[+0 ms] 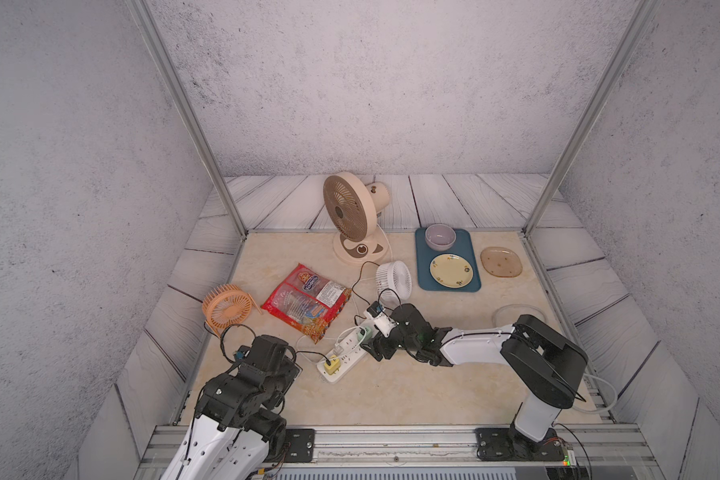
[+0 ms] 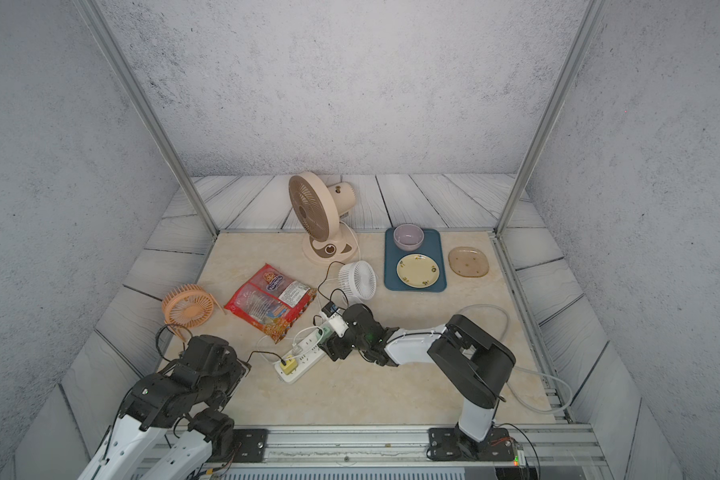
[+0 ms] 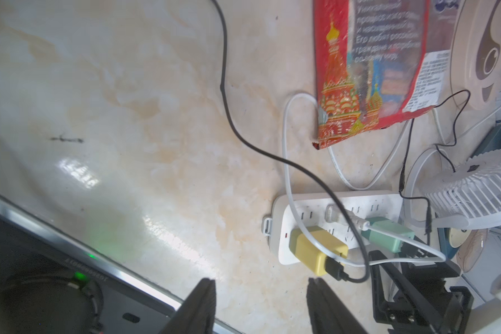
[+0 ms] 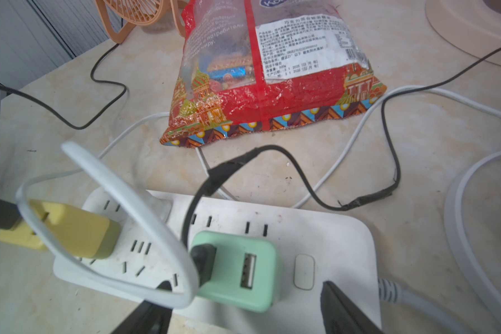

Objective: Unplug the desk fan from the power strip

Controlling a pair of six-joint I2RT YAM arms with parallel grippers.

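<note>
The white power strip [image 4: 328,239] lies at table centre, holding a yellow adapter [image 3: 311,245], a green adapter [image 4: 245,245] with a black plug [image 4: 204,261], and a white plug [image 3: 345,214]. Several cords cross it. My right gripper is open just over the strip's near side, by the green adapter, its fingers either side of it. My left gripper is open over the table left of the strip, nothing between its fingers. The large beige fan [image 1: 348,208], white fan [image 1: 393,280] and orange fan [image 1: 225,308] stand around; which cord belongs to which is unclear.
A red snack bag [image 1: 304,300] lies behind the strip. A blue tray [image 1: 424,280] with bowl [image 1: 440,237] and plate [image 1: 452,272], and a small brown dish [image 1: 501,261], sit at back right. The front right table is fairly clear apart from a loose cable.
</note>
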